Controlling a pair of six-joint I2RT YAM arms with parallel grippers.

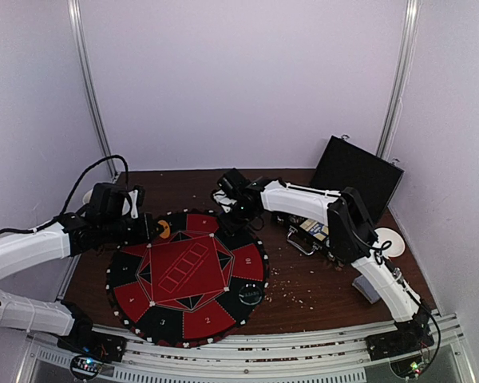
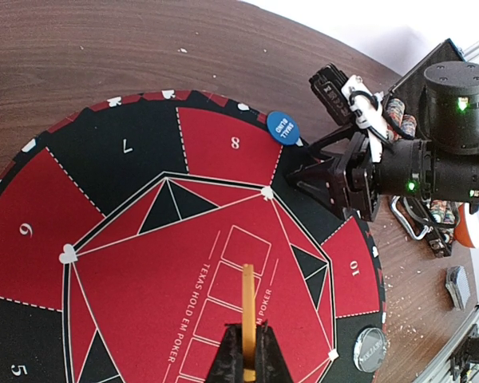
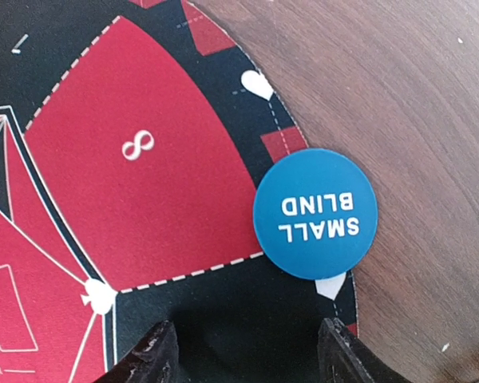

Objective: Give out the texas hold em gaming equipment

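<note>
The blue SMALL BLIND disc (image 3: 315, 214) lies flat at the mat's edge by section 8, its lettering upside down in the right wrist view. My right gripper is open above the black section beside it, nothing between its separated fingers. In the left wrist view, my left gripper is shut on an orange disc (image 2: 248, 307), held edge-on above the red centre of the poker mat (image 2: 168, 263). From the top, the orange disc (image 1: 164, 230) shows at the left gripper's tip. A silver DEALER disc (image 2: 370, 349) rests beside section 10.
An opened black case with chips (image 1: 311, 231) stands right of the mat, its lid (image 1: 355, 179) raised behind. A card deck (image 1: 366, 289) and a white round item (image 1: 389, 242) lie further right. Small crumbs dot the table (image 1: 303, 299) in front; the back left is clear.
</note>
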